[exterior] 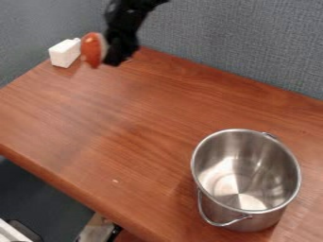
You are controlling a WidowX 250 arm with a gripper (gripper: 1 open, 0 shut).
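Note:
My black gripper (108,49) hangs over the back left of the wooden table (139,123), raised above its surface. An orange-red object (91,49) is at its fingertips, held up off the table and blurred by motion. A white block (63,53) sits at the back left corner, just left of the orange object.
A steel pot (246,175) with a wire handle stands at the front right of the table. The middle of the table is clear. A grey padded wall runs along the back, and dark space lies beyond the front left edge.

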